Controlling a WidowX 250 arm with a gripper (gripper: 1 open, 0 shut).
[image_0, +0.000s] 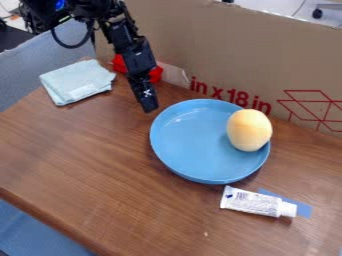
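The black gripper hangs low over the wooden table, just left of the blue plate and in front of a red object by the cardboard. Whether its fingers are open or shut I cannot tell. A round, pale yellow item rests on the right part of the plate. A folded light-blue cloth lies to the left of the gripper. A white tube lies in front of the plate at the right, partly on a blue patch.
A cardboard panel with printed text stands along the back. The table is clear across its front left, with its edge at lower left.
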